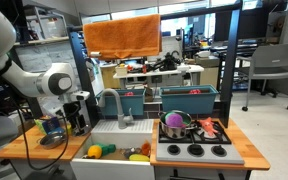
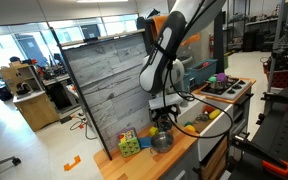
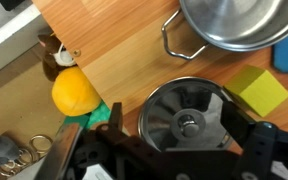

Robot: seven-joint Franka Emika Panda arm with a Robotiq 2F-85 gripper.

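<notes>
My gripper is open, its black fingers [image 3: 112, 128] spread at the bottom of the wrist view. Beyond the gap between them, a round metal lid [image 3: 159, 122] with a dark knob lies on the wooden counter. A metal pot [image 3: 229, 22] with a wire handle sits by the lid, cut off by the upper right edge. Nothing shows gripped. Exterior view 1 has the gripper [image 1: 76, 98] above the left counter, behind the pot [image 1: 53, 142]. From the other side, the pot [image 2: 162, 142] stands in front of the gripper.
A yellow block [image 3: 259, 91] lies beside the lid. An orange-yellow round item [image 3: 75, 91] is on the lid's other side. The sink [image 1: 119, 143] holds colourful items, and a stove [image 1: 196, 150] with a pot on it stands further right. A faucet [image 1: 120, 104] rises behind the sink.
</notes>
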